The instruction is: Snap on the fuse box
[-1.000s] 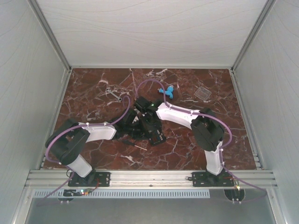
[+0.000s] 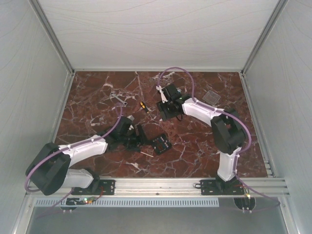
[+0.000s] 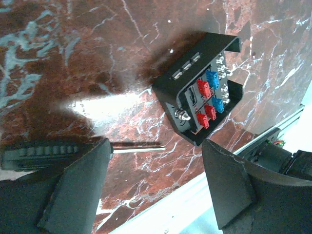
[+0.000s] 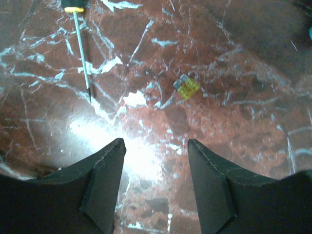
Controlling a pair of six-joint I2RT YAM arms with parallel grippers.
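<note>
The black fuse box (image 3: 185, 73) lies on the marble table with red and blue fuses in it, right of centre in the left wrist view. My left gripper hangs left of it, its fingers apart with nothing visible between them but a thin screwdriver shaft lying on the table behind. My right gripper is open and empty, farther back in the top view. A small yellow fuse (image 4: 187, 87) lies on the table below it.
A dark screwdriver handle (image 3: 39, 156) lies near my left fingers. A yellow-black screwdriver (image 2: 144, 107) and a wrench (image 2: 119, 100) lie at the back, a clear box (image 2: 212, 97) at the back right. The front right is clear.
My right arm has moved back and right, away from the fuse box. My left gripper has drawn slightly left, leaving the box uncovered in the top view.
</note>
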